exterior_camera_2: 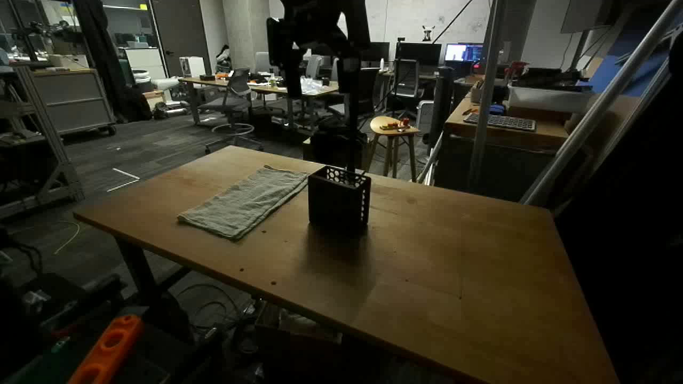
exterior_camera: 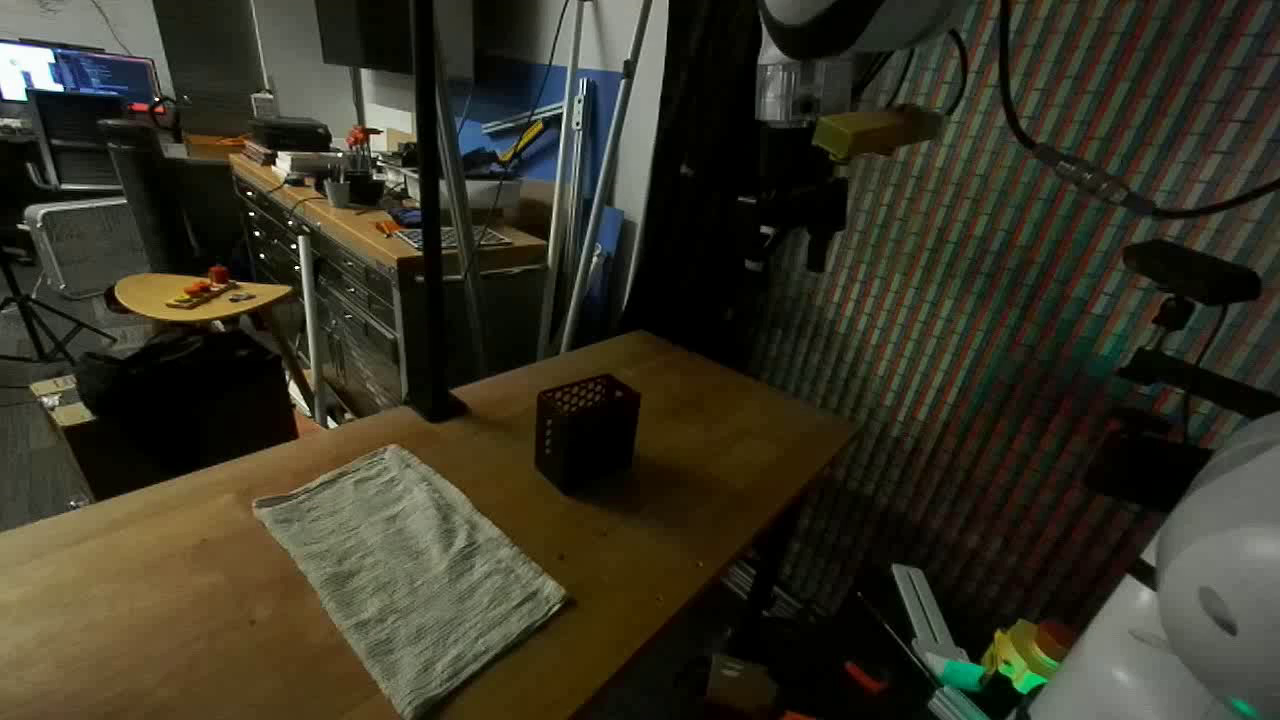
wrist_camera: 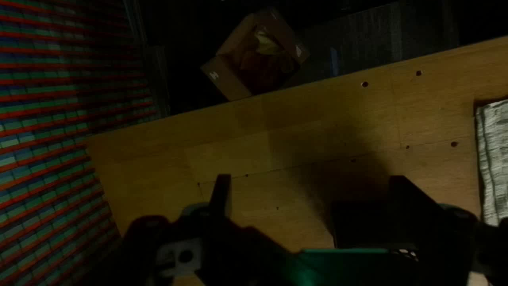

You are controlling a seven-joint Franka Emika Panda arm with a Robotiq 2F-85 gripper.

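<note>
On the wooden table (exterior_camera: 708,408) stands a black box (exterior_camera: 588,438) with honeycomb holes, upright and open at the top. A grey-green cloth (exterior_camera: 414,570) lies flat beside it; in exterior view 2 the cloth (exterior_camera_2: 246,201) is to the left of the box (exterior_camera_2: 339,201). High over the table hangs my gripper (exterior_camera_2: 320,93), its two dark fingers wide apart. Seen from the wrist, the gripper is open with only table and shadow between its fingertips. The box (wrist_camera: 362,221) shows partly below, overlapped by the right finger; the cloth (wrist_camera: 495,157) reaches in at the right edge.
A black post (exterior_camera: 426,240) rises at the table's edge. An open cardboard box (wrist_camera: 259,55) sits below the table edge, off the tabletop. The rest of the tabletop is clear, with a few small holes in the wood. Lighting is dim.
</note>
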